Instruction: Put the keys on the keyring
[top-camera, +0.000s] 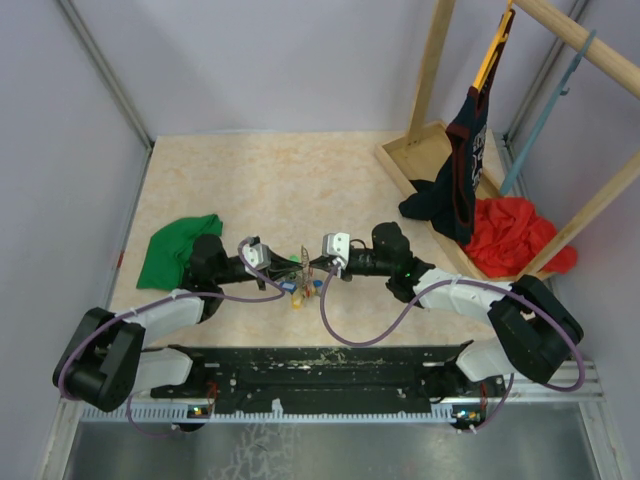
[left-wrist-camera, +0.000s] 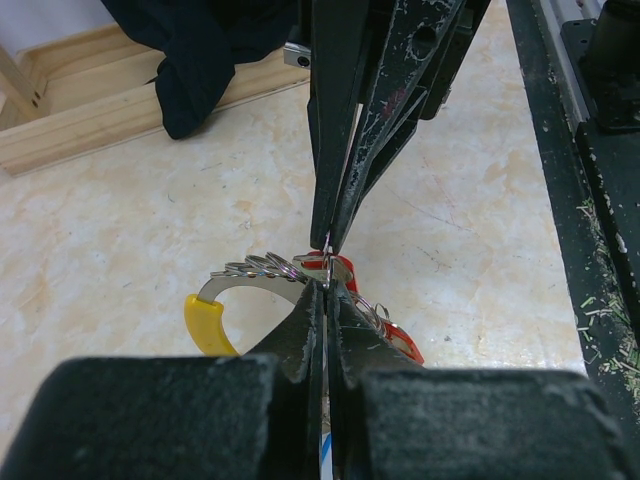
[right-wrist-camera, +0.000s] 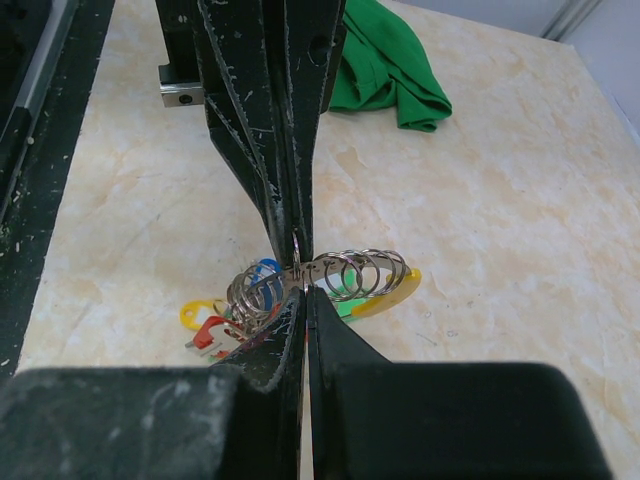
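Observation:
Both grippers meet at a bunch of metal rings and coloured keys (top-camera: 305, 290) between them. In the left wrist view my left gripper is shut at the rings, beside keys with yellow (left-wrist-camera: 205, 325) and red heads; the tips of the other gripper touch the same spot from above. In the right wrist view my right gripper is shut at the coiled rings (right-wrist-camera: 365, 272), with yellow, green, blue and red key heads below. What exactly lies between either pair of fingertips is too small to tell.
A green cloth (top-camera: 165, 255) lies at the left. A wooden rack (top-camera: 410, 160) with hanging dark fabric and a red cloth (top-camera: 515, 235) stands at the right. The table behind the grippers is clear.

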